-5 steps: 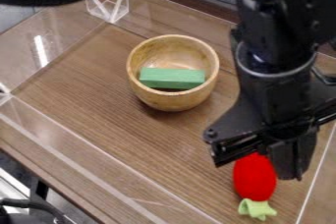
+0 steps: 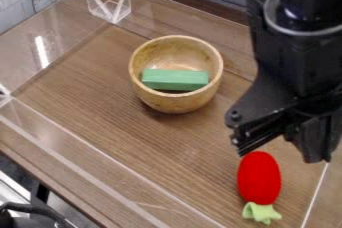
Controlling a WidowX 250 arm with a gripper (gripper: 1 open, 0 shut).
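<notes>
The large dark gripper fills the right side of the view, above and just behind a red oval object with a pale green top on the table. Whether its fingers are open or shut is hard to make out. A wooden bowl holds a green block at the upper middle.
The wooden table is clear at the left and middle. A clear plastic item stands at the back left. Dark cables lie at the lower left corner.
The gripper has risen and shifted a little, uncovering more of the red object. The bowl and block are unmoved.
</notes>
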